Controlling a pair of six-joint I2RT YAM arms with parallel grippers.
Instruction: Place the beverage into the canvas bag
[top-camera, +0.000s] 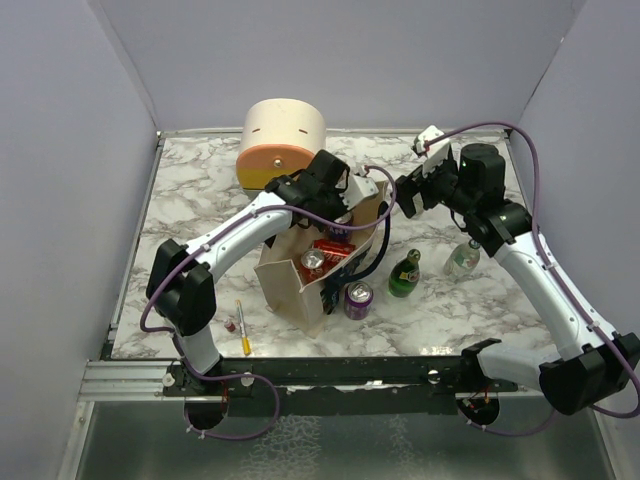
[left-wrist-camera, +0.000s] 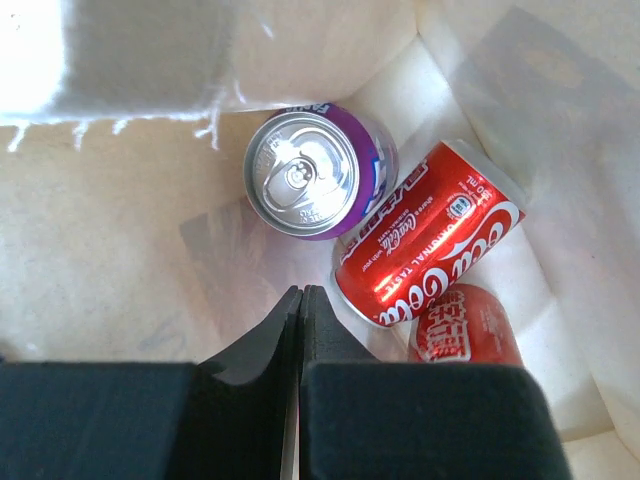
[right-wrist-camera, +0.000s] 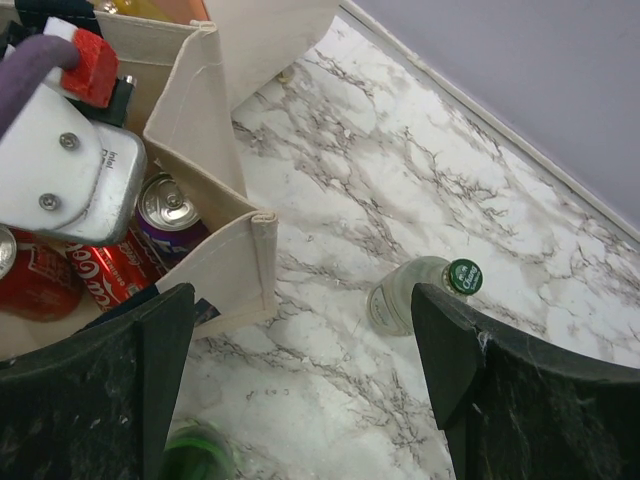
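In the left wrist view the canvas bag's interior (left-wrist-camera: 100, 250) holds a purple can (left-wrist-camera: 300, 175), a red cola can (left-wrist-camera: 430, 235) on its side and another red can (left-wrist-camera: 465, 330). My left gripper is shut over the bag, nothing visible between its fingers. The bag (top-camera: 290, 290) stands at the table's centre, partly hidden by the left arm. In the top view a purple can (top-camera: 358, 300), a green bottle (top-camera: 404, 275) and a clear bottle (top-camera: 462, 258) stand outside it at right. My right gripper is open, facing that area, holding nothing.
A cream box with an orange front (top-camera: 280, 135) stands behind the bag. A small yellow-handled tool (top-camera: 243, 335) lies at the front left of the marble table (top-camera: 170, 200). The middle right has some bare table around the bottles.
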